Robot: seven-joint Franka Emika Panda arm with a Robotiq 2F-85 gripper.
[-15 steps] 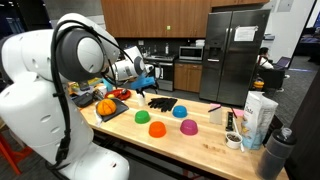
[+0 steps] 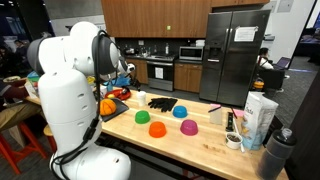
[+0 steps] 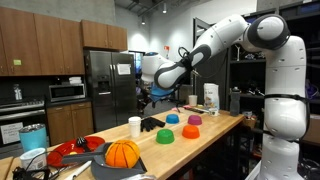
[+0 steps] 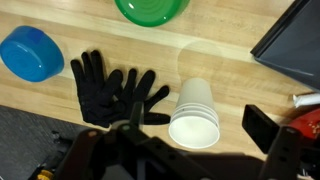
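Note:
My gripper is open in the wrist view, its two dark fingers wide apart with nothing held between them. Beyond the gap, a stack of white cups shows on the wooden table, apart from the fingers as far as I can tell. Black gloves lie left of the stack. A green bowl is cut off by the top edge, and a blue bowl sits at the upper left. In exterior view 1, the white cup stack stands near the table's far left part.
An orange pumpkin-like object lies near the cups, beside a dark tray. Orange and pink bowls sit farther along the table. A white bag and dark bottle stand at the right end. The table's front middle is clear.
The arm has swung left in exterior view 1, carrying the gripper toward the table's left end. The bowls, cups and gloves look unmoved.

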